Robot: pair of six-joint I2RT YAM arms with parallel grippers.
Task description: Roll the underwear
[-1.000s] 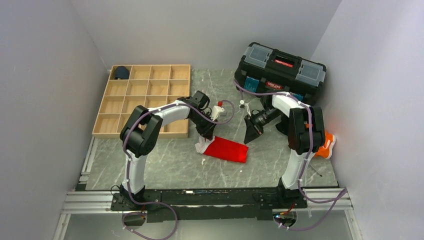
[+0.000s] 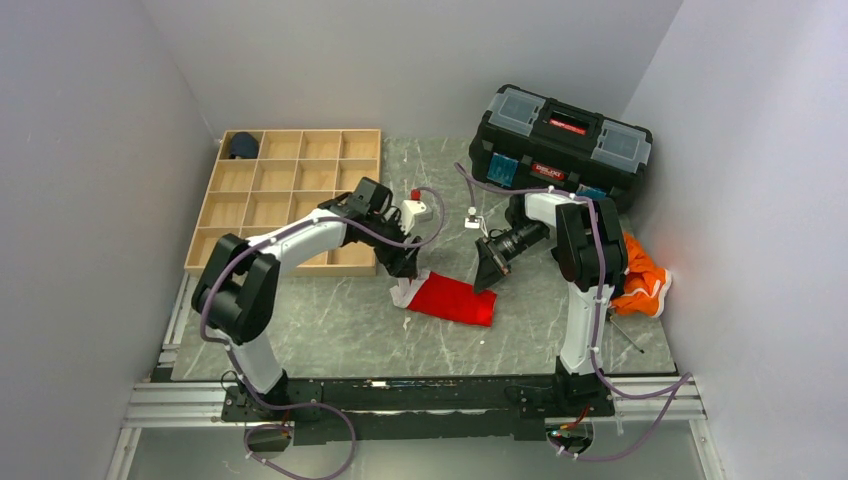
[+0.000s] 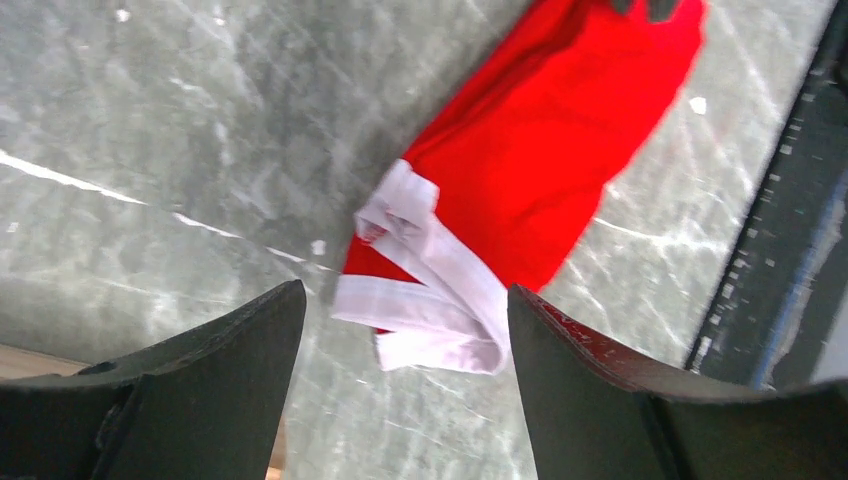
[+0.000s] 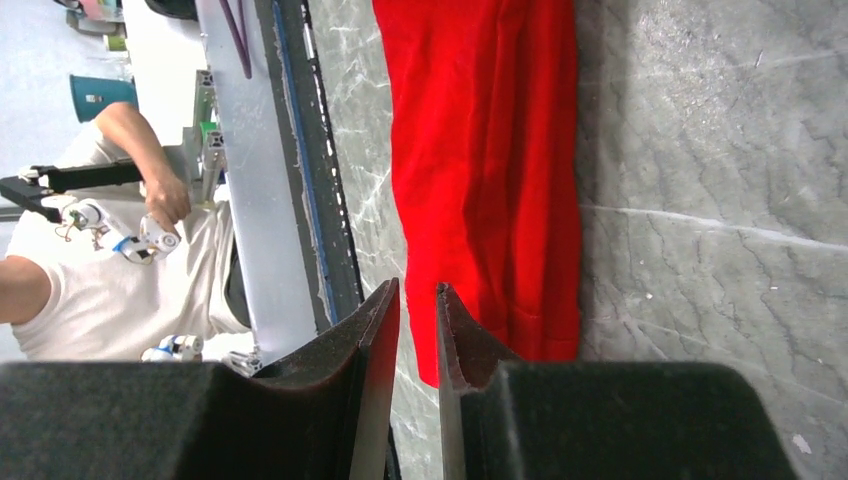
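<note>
The red underwear [image 2: 450,298] lies flat and folded lengthwise on the marble table, its white waistband [image 3: 430,290] bunched at the left end. My left gripper [image 2: 405,268] is just above that end; in the left wrist view its fingers stand apart with the waistband below between them, nothing held. My right gripper [image 2: 487,275] hangs over the upper right corner of the underwear. In the right wrist view its fingertips are a narrow gap apart above the red cloth [image 4: 510,200]; I cannot tell whether they touch it.
A wooden compartment box [image 2: 275,205] with a dark cloth stands at the back left, a black toolbox [image 2: 560,150] at the back right. Orange fabric [image 2: 645,280] lies at the right wall. The table's front is clear.
My left gripper has drawn up and slightly left from the waistband end. My right gripper has moved left and down over the underwear's right end. The cloth looks much the same.
</note>
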